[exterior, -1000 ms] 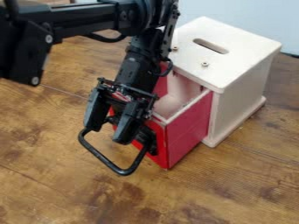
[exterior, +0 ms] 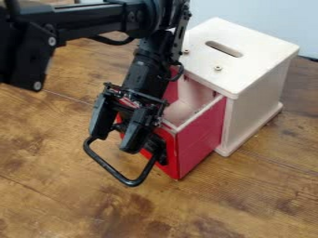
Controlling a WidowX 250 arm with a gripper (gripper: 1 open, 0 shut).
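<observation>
A wooden box unit with a slot and bolts on top stands at the upper right. Its red-fronted drawer is pulled out toward the lower left, pale inside. My black gripper is down at the drawer's front, covering much of it, with a black loop bar hanging below. The fingertips are in plain view and open.
Bare wooden floor lies to the left and in front. The arm fills the upper left. A pale wall shows behind the unit at the top right.
</observation>
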